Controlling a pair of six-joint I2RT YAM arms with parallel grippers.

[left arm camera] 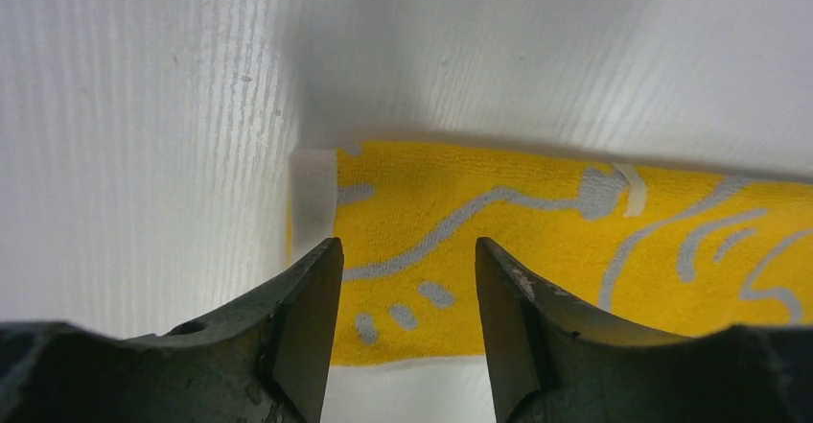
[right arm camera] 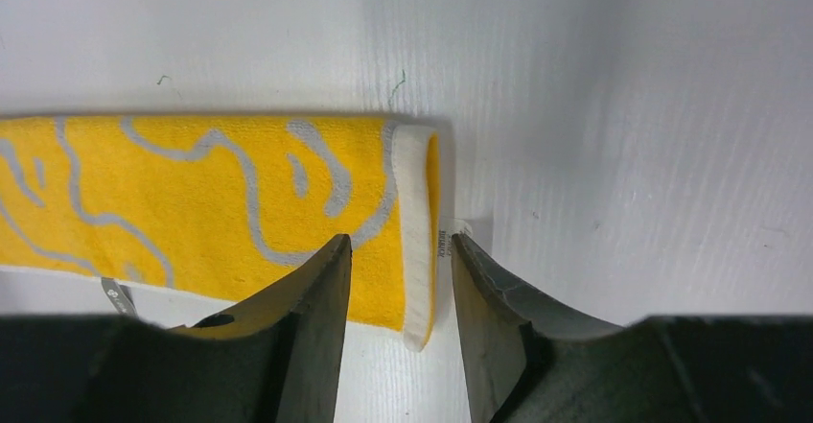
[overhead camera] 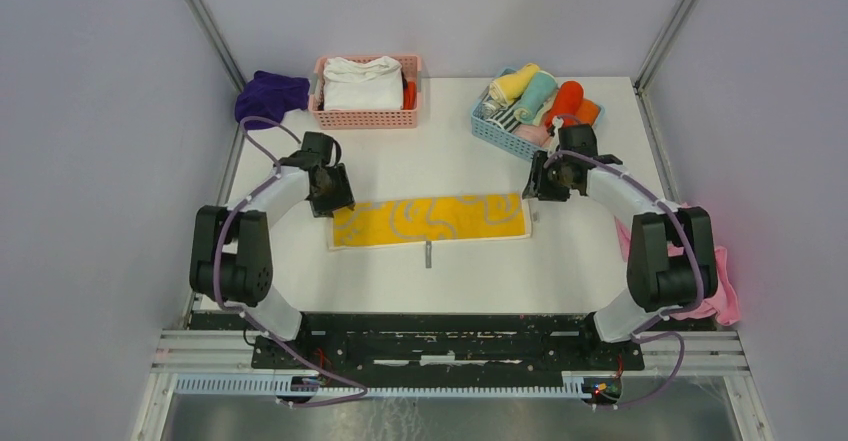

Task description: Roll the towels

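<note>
A yellow towel (overhead camera: 433, 219) with grey wavy lines lies flat on the table as a long folded strip. Over its left end hangs my left gripper, fingers spread apart and nothing between them; in the left wrist view the towel's pale left edge (left arm camera: 313, 202) shows just beyond the fingers. My right gripper stands open above the right end, where the pale hem (right arm camera: 414, 222) shows between and beyond its fingertips in the right wrist view. Neither gripper visibly holds cloth.
A blue basket (overhead camera: 508, 141) of rolled towels stands at the back right, close to the right arm. At the back left are a pink basket (overhead camera: 366, 119) with white cloth and a purple towel (overhead camera: 270, 99). A pink towel (overhead camera: 722, 291) hangs at the right edge. The table's front is clear.
</note>
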